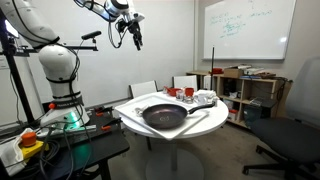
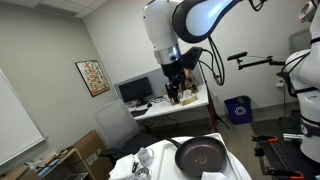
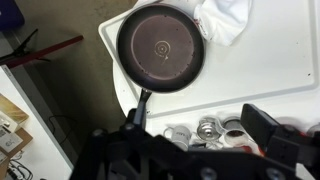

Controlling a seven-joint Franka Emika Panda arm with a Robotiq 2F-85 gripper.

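Note:
High over the round table hangs my gripper (image 1: 138, 42), well clear of everything on it. Its dark fingers stand wide apart at the bottom of the wrist view, open and empty. A black frying pan (image 3: 161, 47) lies on a white tray (image 3: 270, 78), its handle pointing away from the tray's middle past the edge. Beside the pan is a crumpled white cloth (image 3: 222, 20). Several metal and white cups, among them a steel cup (image 3: 209, 128), stand along the tray's edge, partly hidden by the gripper.
Red cups (image 1: 188, 92) stand at the table's far side. White chairs (image 1: 143, 89) are behind the table, and a black office chair (image 1: 285, 135) is at right. A shelf (image 1: 255, 92) with boxes stands at the back wall. The air around the arm is free.

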